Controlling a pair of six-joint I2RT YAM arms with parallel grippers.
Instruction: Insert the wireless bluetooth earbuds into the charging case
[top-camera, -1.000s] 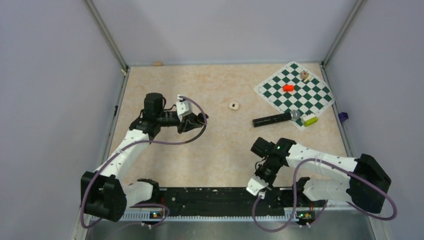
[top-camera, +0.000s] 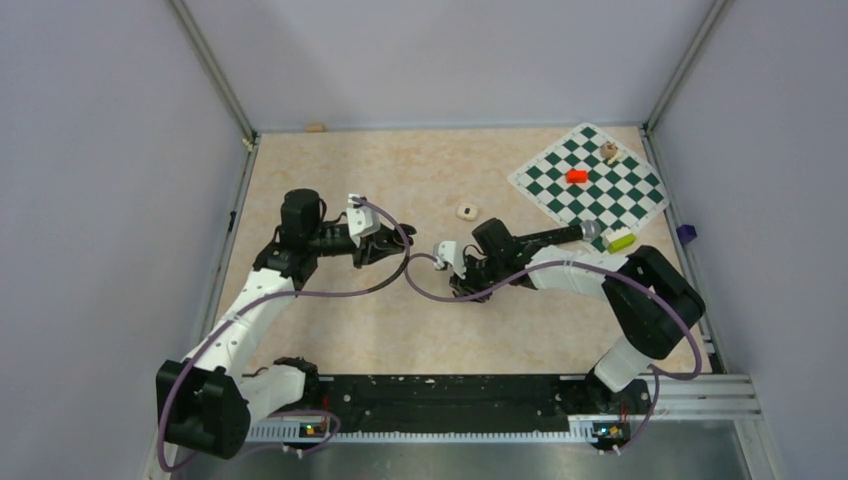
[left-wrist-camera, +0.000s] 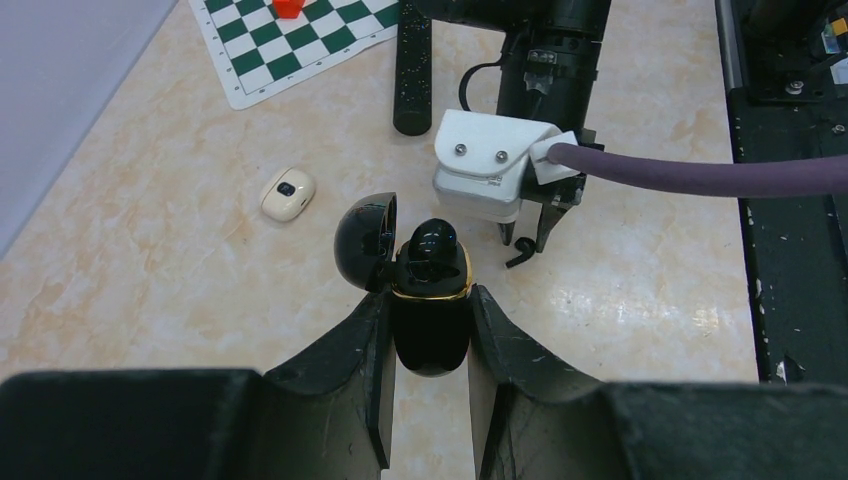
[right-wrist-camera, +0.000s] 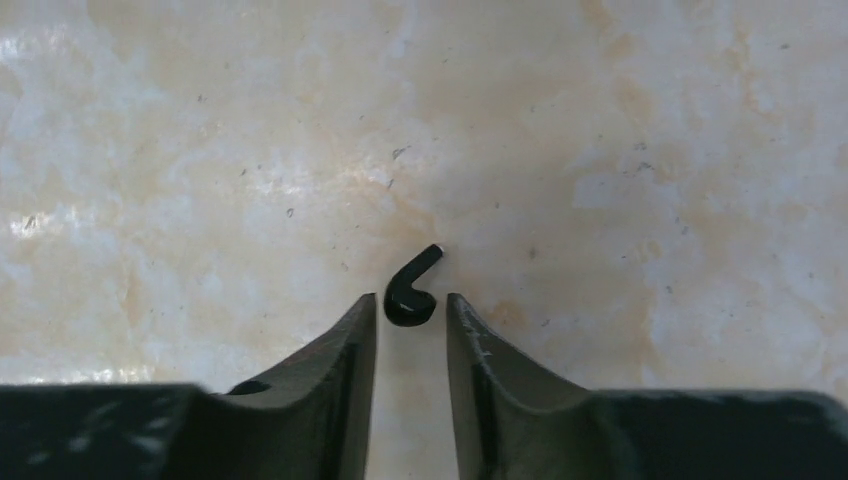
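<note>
The black charging case is held upright between the fingers of my left gripper, its lid hinged open to the left. A rounded black piece, likely an earbud, shows at the case's mouth, inside a gold rim. A loose black earbud lies on the table, its stem pointing up and right in the right wrist view. My right gripper is part open, with a fingertip on either side of the earbud's round end and a small gap visible at each side. From above, this earbud is hidden by the right gripper.
A small white case lies on the table behind the grippers. A black microphone stretches behind the right arm. The green checkered board holds a red block. The table's front left is clear.
The right arm has swung from the front edge back and leftward over the table, and its gripper now stands near the left one. The left arm with the case has barely moved.
</note>
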